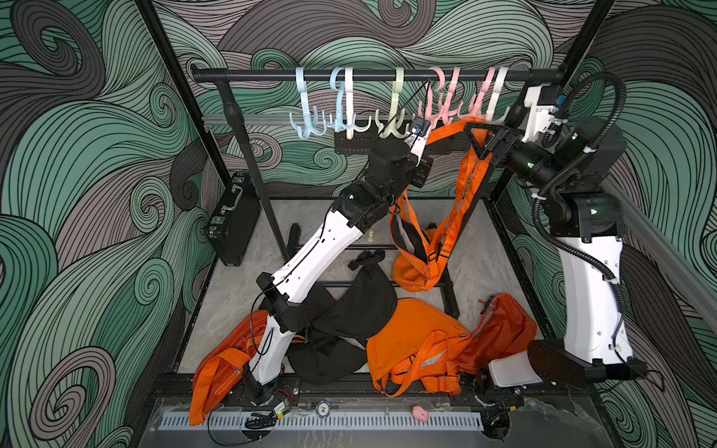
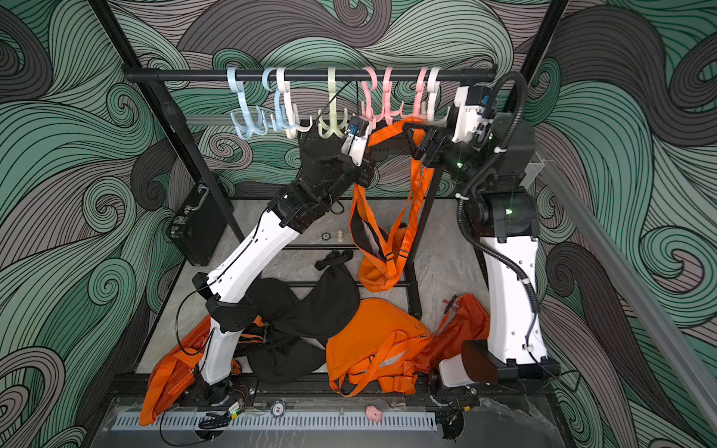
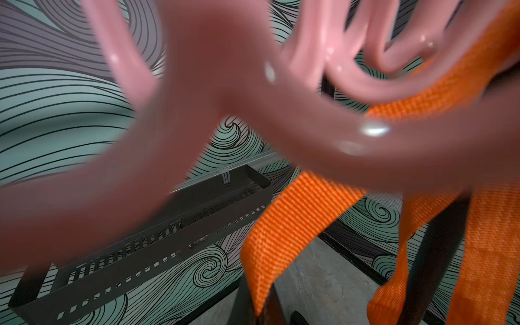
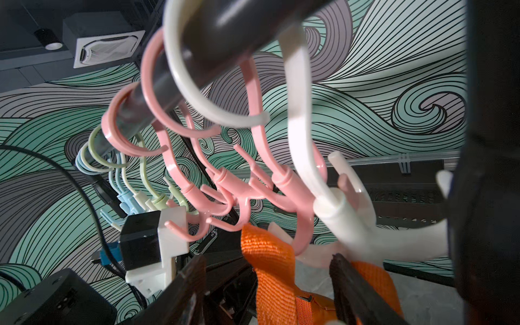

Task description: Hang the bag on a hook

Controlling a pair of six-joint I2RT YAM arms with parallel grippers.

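An orange bag [image 1: 418,268] hangs from its long straps below the right end of the rail, where pink hooks [image 2: 386,97] and white hooks hang. The upper strap [image 4: 268,254] crosses at hook height, close to those hooks; whether it rests on one I cannot tell. My right gripper [image 1: 481,142] is at this strap beside the rightmost hooks; whether it is open or shut is hard to make out. My left gripper [image 1: 420,140] is at the hooks left of it; in the left wrist view pink hooks fill the near space, and its fingers are not clear.
Blue hooks [image 1: 302,104] and a green hook hang further left on the rail [image 1: 246,74]. Orange and black bags [image 1: 410,336] lie on the floor below. A black case [image 1: 224,224] stands at the left.
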